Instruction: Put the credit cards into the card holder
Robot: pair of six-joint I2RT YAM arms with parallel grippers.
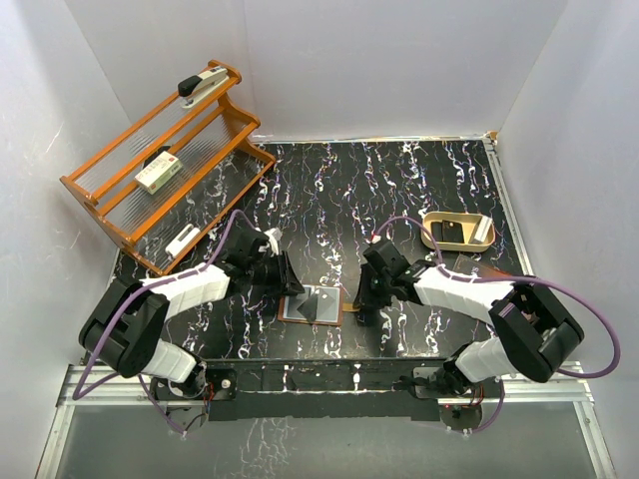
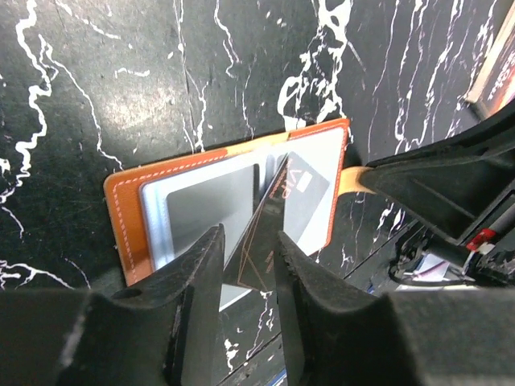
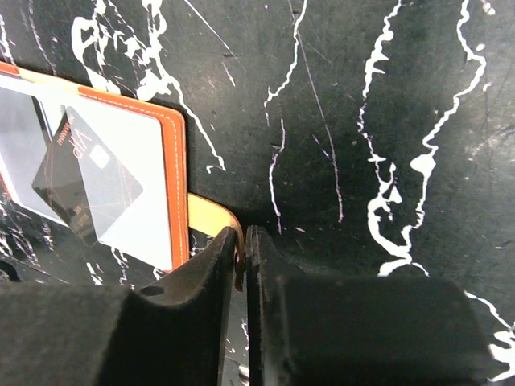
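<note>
The card holder lies flat on the table, orange-edged with pale pockets. Across it, at a slant, lies the black credit card. Its right half looks greyed, as if under the clear pocket; its dark left half lies uncovered and crooked. My left gripper is open over the card's lower end in the left wrist view, with no hold on it. In the right wrist view, my right gripper is shut on the holder's yellow tab at its right edge.
A tray with small black and white things stands at the right back. The wooden rack fills the left side, bearing a stapler and a small box. Behind the holder the dark table is clear.
</note>
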